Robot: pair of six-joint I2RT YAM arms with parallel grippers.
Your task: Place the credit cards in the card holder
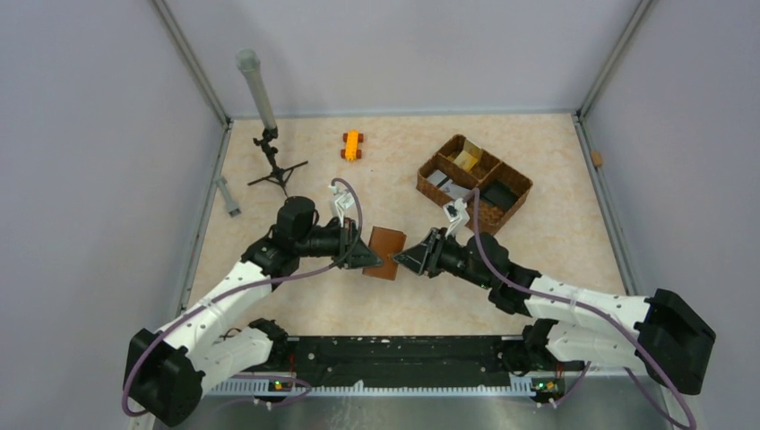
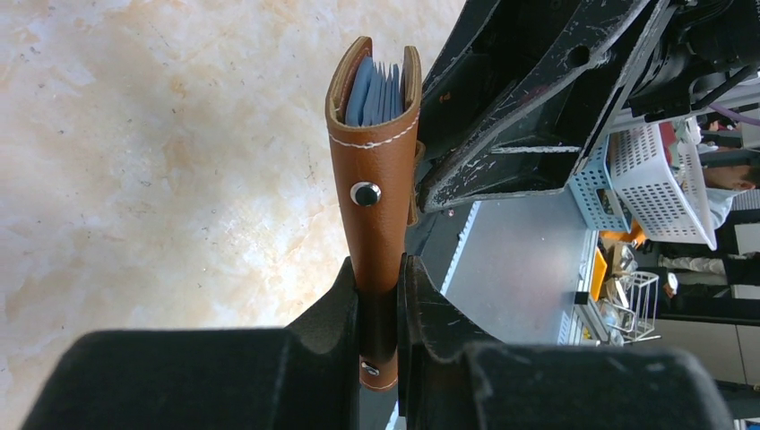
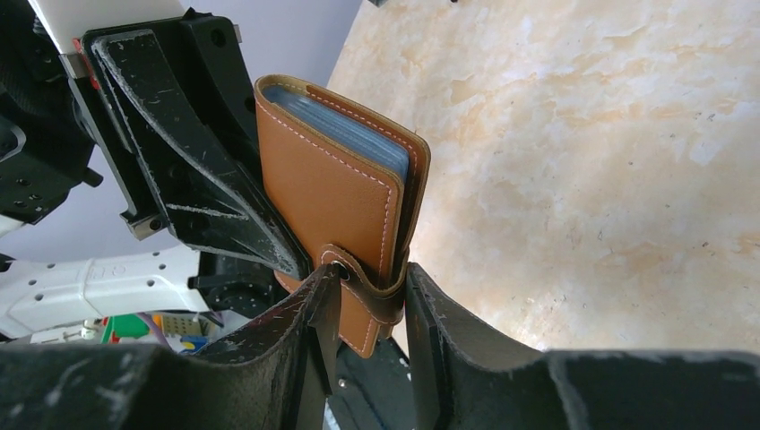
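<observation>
A brown leather card holder (image 1: 385, 251) is held upright between both grippers, with blue card sleeves showing at its top and white stitching on its edges. My left gripper is shut on its spine, where a metal snap shows. My right gripper is shut on the opposite side, at the strap (image 3: 381, 303) with its snap, which wraps round the edge of the holder. I cannot tell whether the strap is fastened. No loose card is clearly visible at the grippers.
A wicker basket (image 1: 420, 184) with compartments holding small items stands at the back right. A yellow toy car (image 1: 353, 143) lies at the back. A tripod (image 1: 274, 166) stands back left. The table in front of the holder is clear.
</observation>
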